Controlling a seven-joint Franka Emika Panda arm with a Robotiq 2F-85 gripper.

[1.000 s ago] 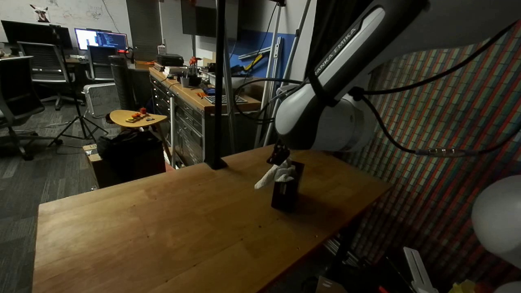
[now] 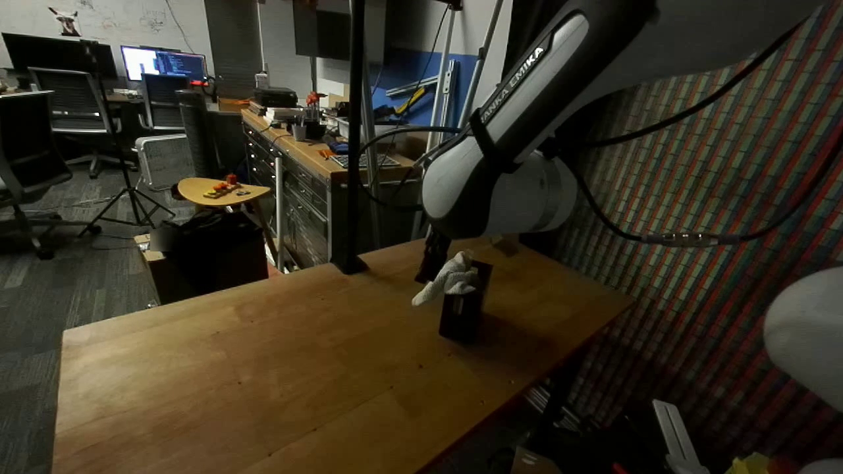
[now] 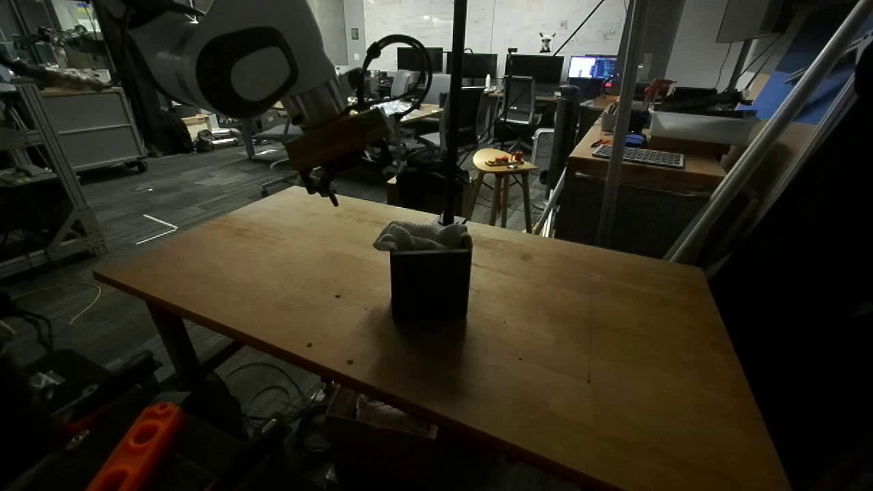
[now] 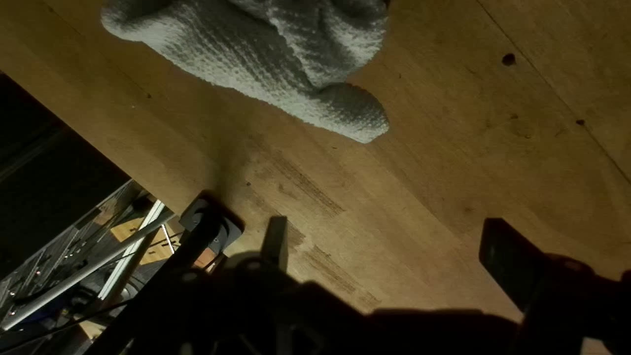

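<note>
A grey-white knitted cloth [image 2: 448,280] lies bunched over the top of a dark box [image 3: 430,282] that stands on the table. One end of the cloth hangs out past the box's side in exterior view 1. Seen from the wrist, the cloth [image 4: 266,65] fills the upper left, beyond my fingertips and clear of them. My gripper is open, its fingers wide apart with only bare wood below. In exterior view 2 the gripper [image 3: 323,184] hangs above the table, to the left of the box and higher than it.
The wooden table [image 2: 261,371] is otherwise bare, with wide free room around the box. A black upright post [image 2: 353,158] rises at the table's edge; its foot shows close to one finger in the wrist view.
In exterior view 1 the arm and gripper have shifted left, from just above the cloth to beside and behind it. The cloth and box look unmoved.
</note>
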